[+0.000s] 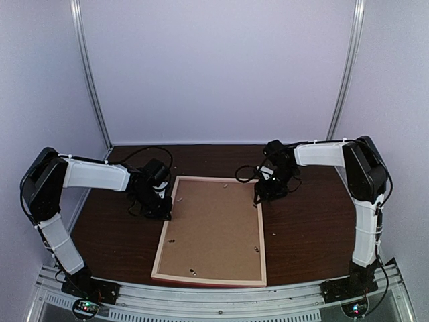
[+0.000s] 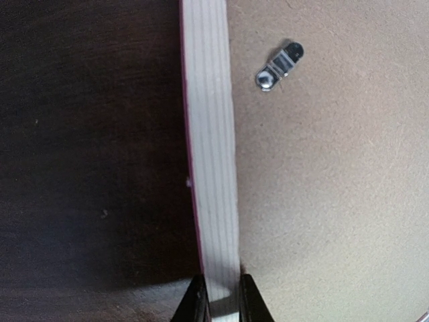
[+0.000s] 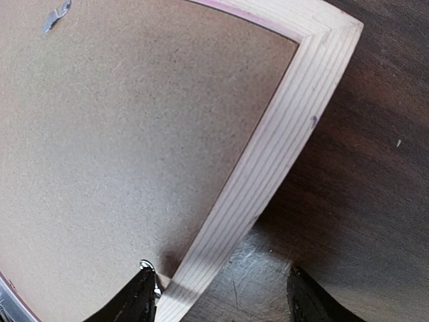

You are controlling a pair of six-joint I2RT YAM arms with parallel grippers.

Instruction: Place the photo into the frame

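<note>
The wooden frame (image 1: 263,255) lies flat with its brown backing board (image 1: 214,231) facing up. No photo shows. My left gripper is shut on the frame's left side strip, one finger on the table side and the other against the board side. Around the right side strip (image 3: 251,161), near the far corner, my right gripper stands part open. One of its fingers is over the board beside a small metal clip (image 3: 149,270); the other is over the dark table, clear of the strip.
Several small metal clips sit along the board's edges, such as a left clip (image 2: 278,66) and a near clip (image 1: 193,272). Bare dark table (image 1: 308,235) lies to the right of the frame, and more behind it. White walls enclose the table.
</note>
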